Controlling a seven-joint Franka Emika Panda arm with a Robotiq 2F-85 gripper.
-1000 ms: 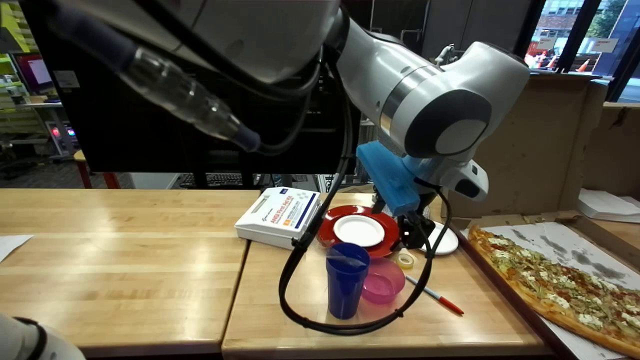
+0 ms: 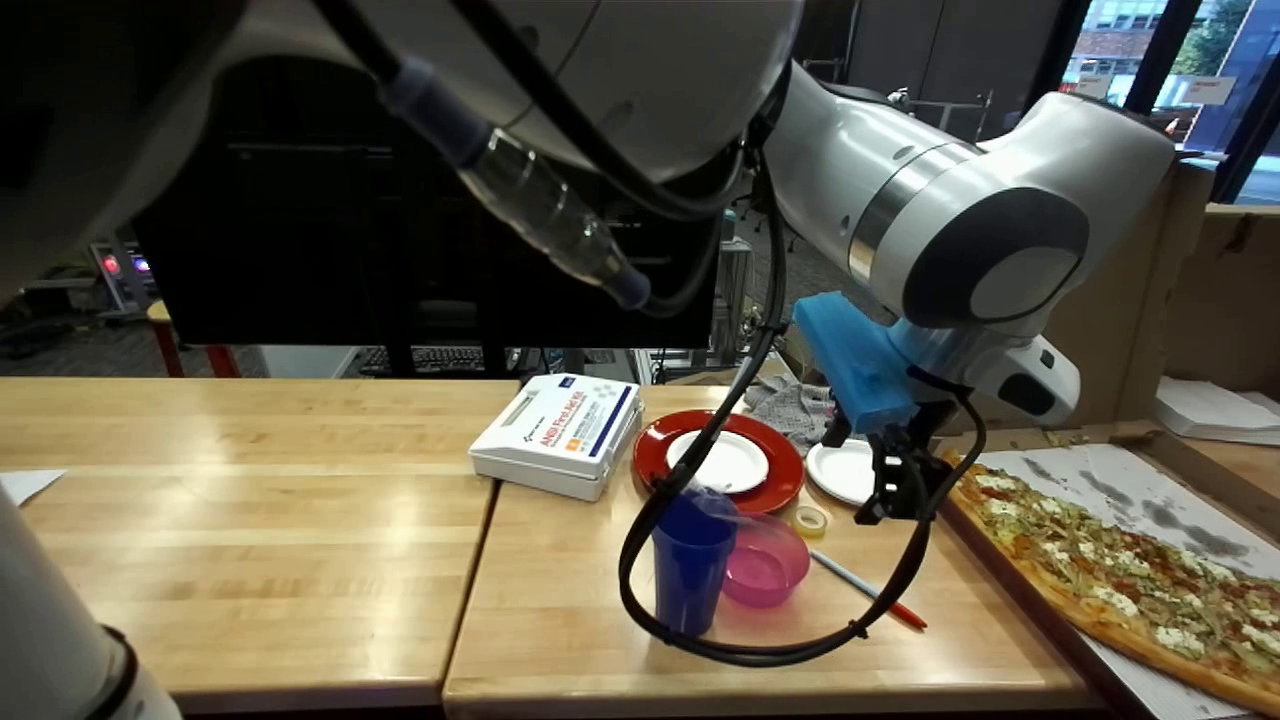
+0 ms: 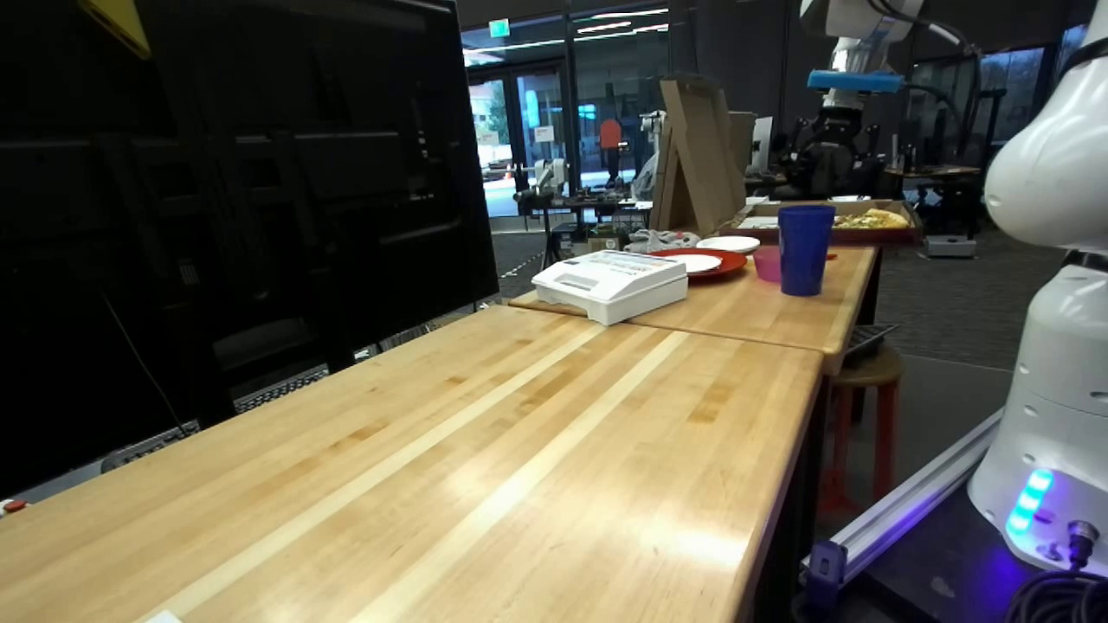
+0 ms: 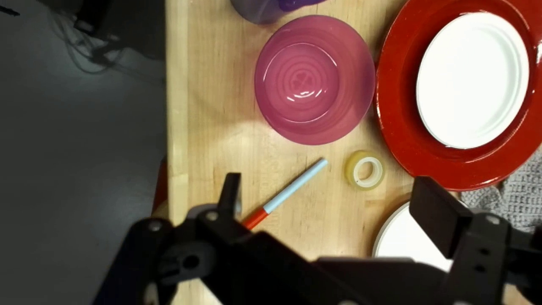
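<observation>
My gripper is open, its black fingers wide apart with nothing held between them. In exterior view 1 it hangs above the table's right part, near the pizza box. Below it in the wrist view lie a pen (image 4: pixel 297 185) with a pale blue barrel and red end, and a small roll of tape (image 4: pixel 349 175). A pink bowl (image 4: pixel 315 81) sits beyond them. The red plate (image 4: pixel 396 117) carries a smaller white plate (image 4: pixel 472 81). Another white plate (image 4: pixel 406 236) is partly hidden by my right finger. A tall blue cup (image 2: pixel 692 564) stands beside the bowl.
An open pizza box (image 2: pixel 1158 504) with pizza (image 2: pixel 1104 570) borders the right side. A white first aid kit (image 2: pixel 564 432) stands left of the red plate, and a grey cloth (image 4: pixel 523 190) lies behind. The left table (image 2: pixel 264 528) is mostly clear.
My arm and gripper have moved right in exterior view 1, from beside the red plate toward the pizza box. The objects on the table have stayed put.
</observation>
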